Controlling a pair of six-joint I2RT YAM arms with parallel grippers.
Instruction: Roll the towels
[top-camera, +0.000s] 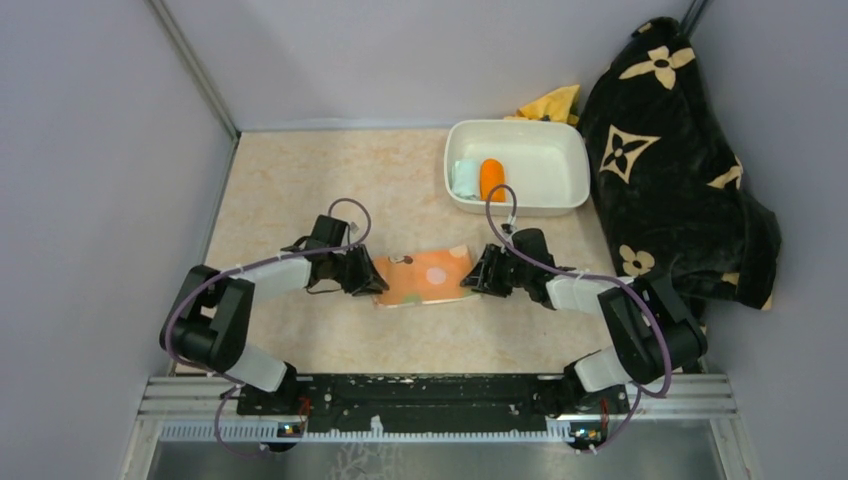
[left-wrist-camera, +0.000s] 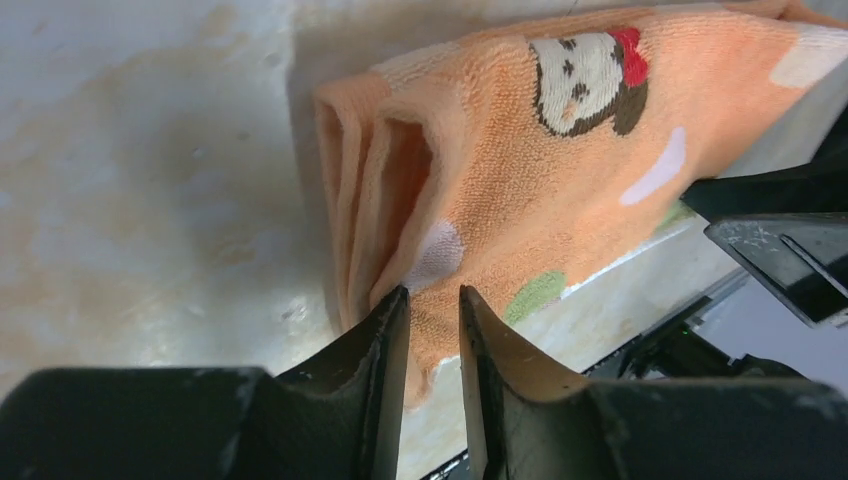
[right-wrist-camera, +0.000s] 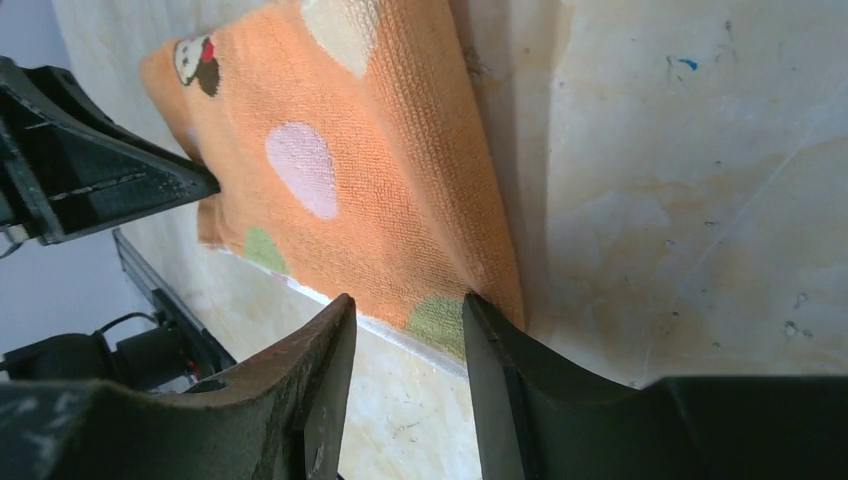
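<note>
An orange towel with pink and green spots (top-camera: 425, 276) lies folded on the table between both grippers. In the left wrist view, my left gripper is at the towel's left end, shut on its folded edge. My right gripper sits low at the towel's right end, part open, its fingertips on or just over the folded edge; whether they touch it is hard to tell.
A white bin (top-camera: 540, 170) behind the towel holds a rolled orange towel (top-camera: 492, 178) and a pale blue one (top-camera: 465, 179). A dark patterned cloth (top-camera: 660, 200) fills the right side. The back left of the table is clear.
</note>
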